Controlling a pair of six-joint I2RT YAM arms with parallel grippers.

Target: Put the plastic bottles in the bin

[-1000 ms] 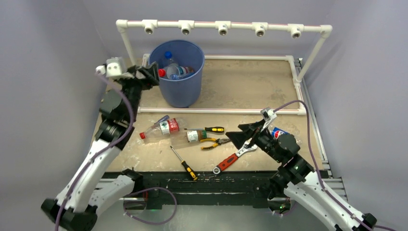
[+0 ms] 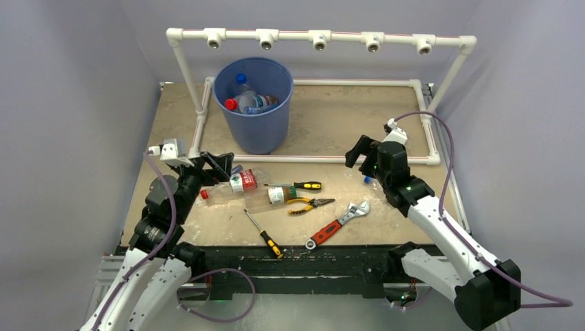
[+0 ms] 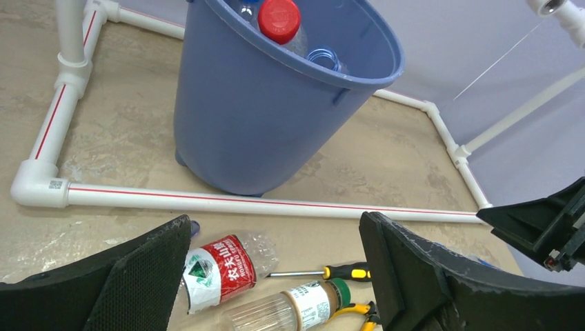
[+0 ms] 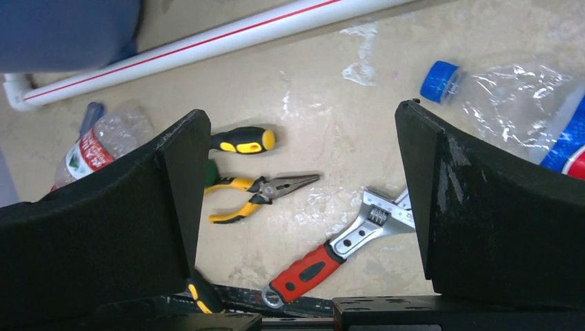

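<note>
A blue bin (image 2: 255, 131) stands inside the pipe frame, several bottles in it. My left gripper (image 2: 215, 169) is open, in front of the bin above a bottle with a red label (image 3: 227, 269) and a green-capped bottle (image 3: 307, 307). My right gripper (image 2: 362, 153) is open over the table's right part; beneath it, in the right wrist view, a blue-capped bottle (image 4: 510, 103) lies partly hidden by a finger.
Two screwdrivers (image 2: 307, 185), pliers (image 2: 310, 204) and an adjustable wrench (image 2: 331, 227) lie among and beside the bottles at the front. A white pipe frame (image 2: 324, 159) surrounds the bin, with a raised rail overhead.
The left arm has come down and forward from beside the bin to over the front bottles. The right arm has risen and moved back and to the right.
</note>
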